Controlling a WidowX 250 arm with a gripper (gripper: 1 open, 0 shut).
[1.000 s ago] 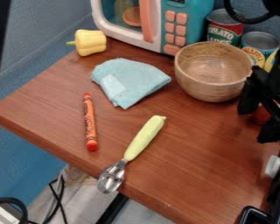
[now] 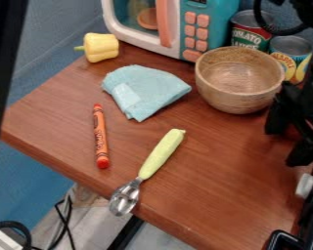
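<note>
The black gripper is at the right edge, beside a wooden bowl; whether it is open or shut is not clear. On the wooden table lie a light blue folded cloth, an orange crayon and, in front, a spoon with a pale yellow handle.
A toy microwave stands at the back, with cans to its right and a yellow toy pepper to its left. The front right of the table is bare.
The gripper and arm at the right edge have shifted slightly. The objects on the table are unchanged.
</note>
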